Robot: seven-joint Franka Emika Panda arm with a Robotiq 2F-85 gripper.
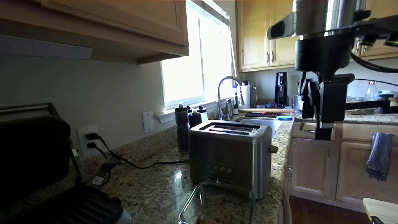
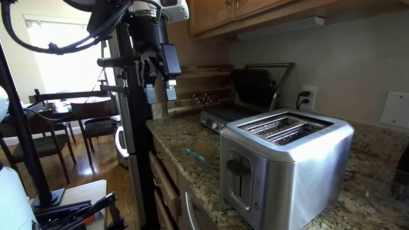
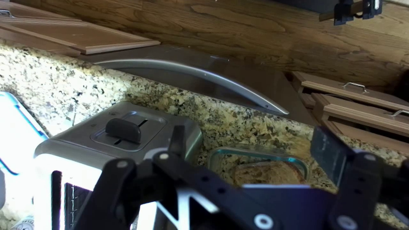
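My gripper (image 2: 163, 96) hangs open above the counter's front edge, its two fingers apart and nothing between them. The steel toaster (image 2: 268, 168) stands upright on the counter, its slots facing up and empty as far as they show. In the wrist view the toaster's dark lever (image 3: 123, 130) is left of my fingers. A clear glass dish (image 3: 264, 151) holds a slice of brown bread (image 3: 268, 173), which shows between and beyond my fingers, well below them. From the first exterior view, the same dish (image 1: 188, 203) sits in front of the toaster, partly cut off by the frame.
An open black grill (image 2: 234, 111) stands on the counter near the wall. Dark bottles (image 1: 182, 127) are behind the toaster, and its power cord (image 1: 149, 165) crosses the counter. A drawer (image 2: 166, 187) stands partly open below the counter edge.
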